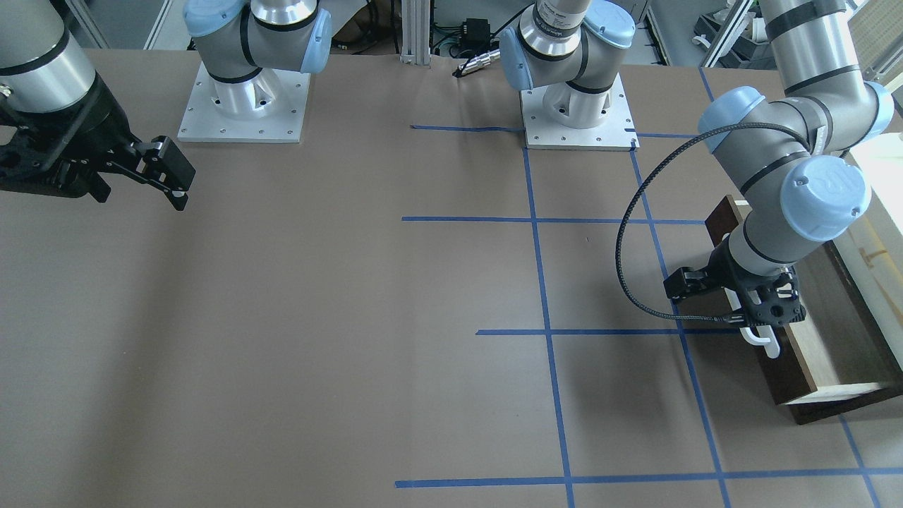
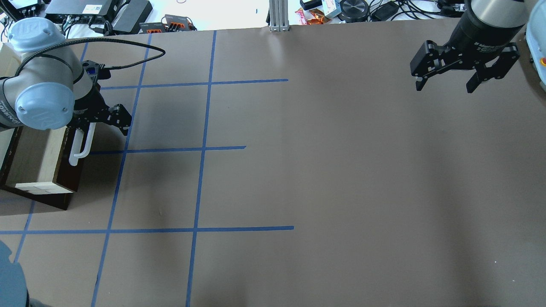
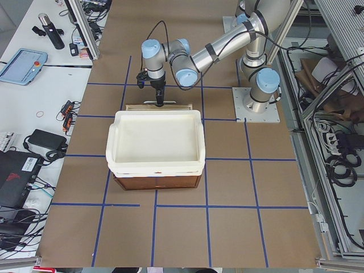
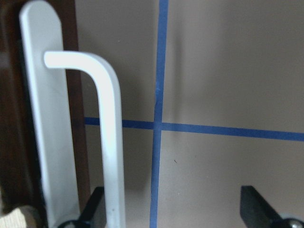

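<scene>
A wooden drawer box with a white handle sits at the right of the front view. My gripper is over that handle; in the top view the gripper overlaps the box's edge. In the wrist view the handle runs upright along the box's dark wooden face, at the left finger, while the right finger stands well apart over the floor. The gripper is open.
A white tray rests on the box. Other arms stand around the table, one with a black gripper at the top right of the top view. The taped table middle is clear.
</scene>
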